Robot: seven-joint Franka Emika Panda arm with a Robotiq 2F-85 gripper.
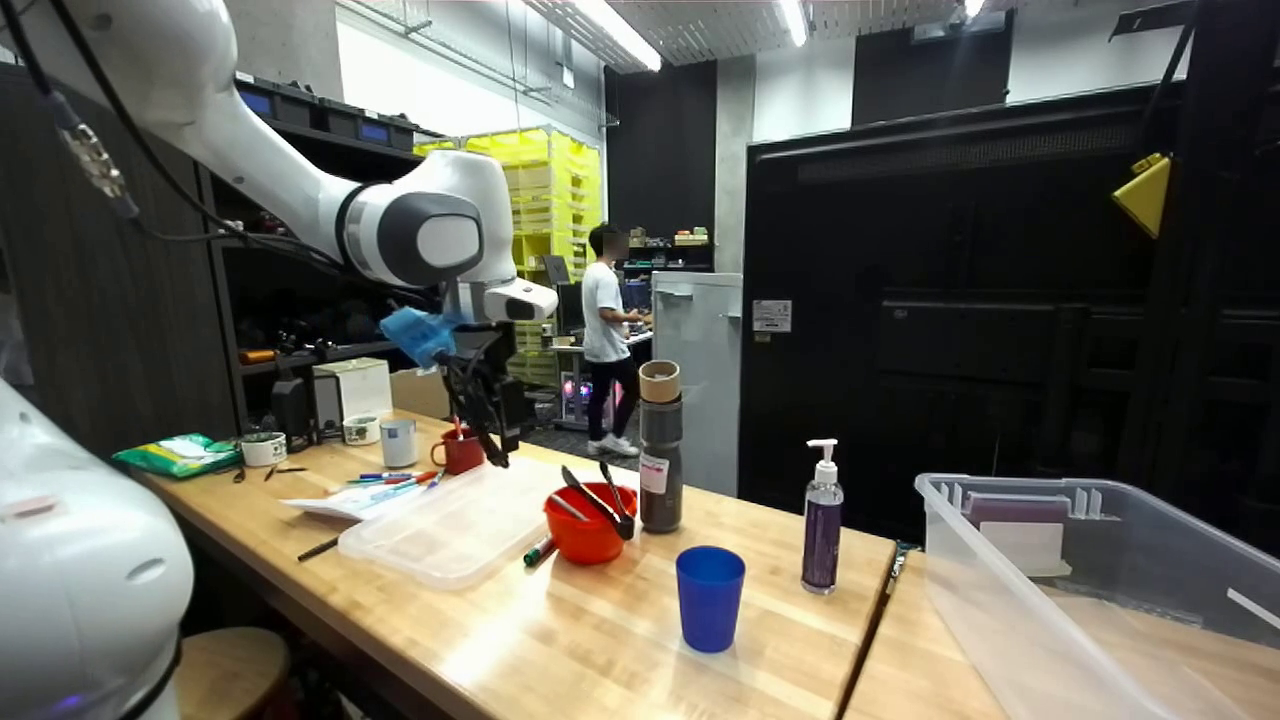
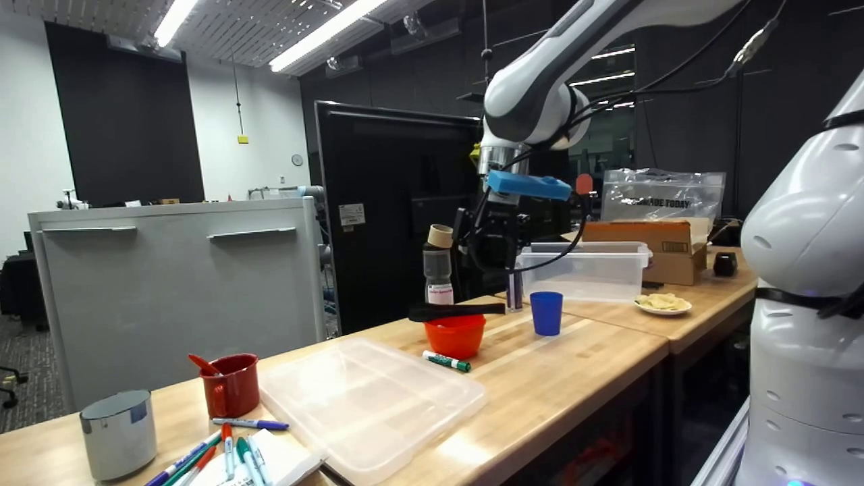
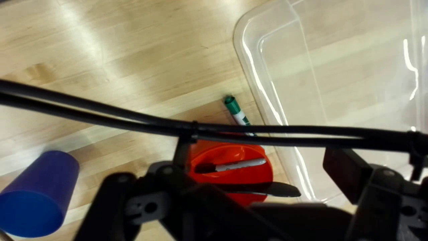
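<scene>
My gripper (image 1: pixel 492 420) hangs in the air above the table, and its fingers stand apart with nothing seen between them. In the wrist view, a red bowl (image 3: pixel 240 154) lies below the gap between the fingers. The bowl holds a grey-white marker (image 3: pixel 240 164) and dark utensils, one with a long black blade-like end (image 3: pixel 281 189). A green-capped marker (image 3: pixel 239 115) rests on the table beside the bowl. To the bowl's right in exterior view 1 stands a blue cup (image 1: pixel 710 600), upright. A clear plastic lid (image 2: pixel 368 397) lies flat next to the bowl.
A tall dark bottle (image 1: pixel 661 462) stands close behind the bowl. Farther right are a pump bottle (image 1: pixel 822 534) and a clear bin (image 1: pixel 1020 576). A red mug (image 2: pixel 232 389), a grey mug (image 2: pixel 119 437) and several loose markers occupy the other end. The table's front stretch is clear.
</scene>
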